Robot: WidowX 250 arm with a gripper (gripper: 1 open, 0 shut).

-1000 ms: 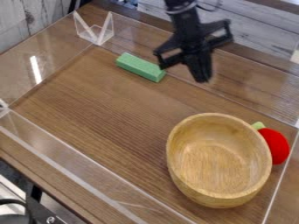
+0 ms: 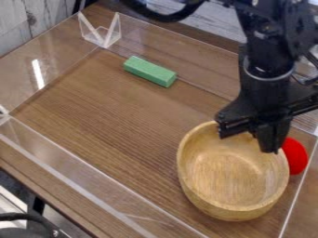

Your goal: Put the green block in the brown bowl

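The green block (image 2: 149, 71) lies flat on the table left of the arm, well up from the bowl. At the lower right stands the brown bowl (image 2: 196, 191), light in colour, its inside empty where it shows. Above its far rim is my black gripper (image 2: 251, 131), shut with nothing held in it. A wide gap separates the block from its fingers. The gripper covers part of the bowl's back edge.
A red rounded object (image 2: 295, 155) sits close against the bowl's right side, partly behind the gripper. A clear plastic V-shaped stand (image 2: 100, 31) stands at the upper left. The table's middle and left are bare.
The arm has swung down and to the right, from beside the block to over the bowl's far rim. The block, bowl and red object stay in place.
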